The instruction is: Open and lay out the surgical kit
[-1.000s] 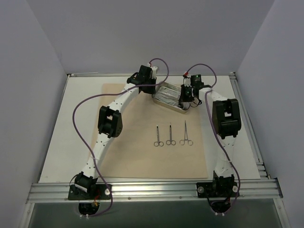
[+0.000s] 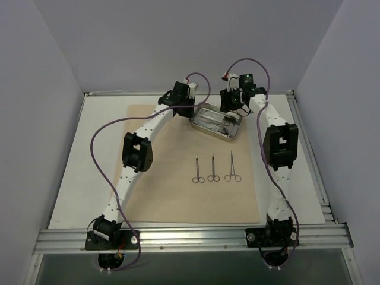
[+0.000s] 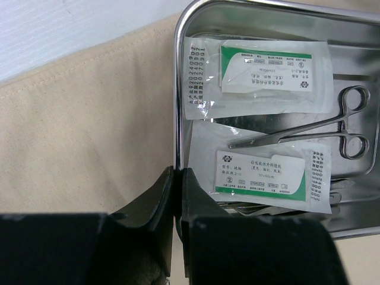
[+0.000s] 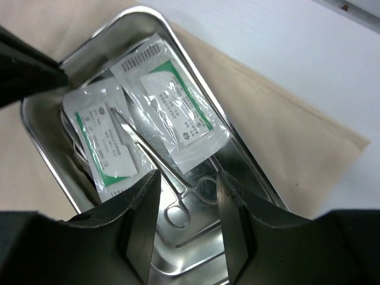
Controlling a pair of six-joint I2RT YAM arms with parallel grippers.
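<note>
A steel tray (image 2: 215,133) at the back holds two suture packets, upper (image 3: 261,77) and lower (image 3: 260,175) in the left wrist view, and a ring-handled instrument (image 3: 314,123), with more metal partly hidden beneath. My left gripper is shut on the tray's left rim. My right gripper is open above the tray, over the instrument's handles, with nothing held. Three ring-handled instruments (image 2: 198,179) lie side by side on the beige cloth (image 2: 166,202).
The cloth left of and in front of the instruments is bare. White table (image 2: 95,154) shows at both sides of the cloth. A metal rail runs along the back edge.
My right gripper has moved up and back from the tray's right part, toward the top of the top view. My left gripper and the tray have not visibly moved.
</note>
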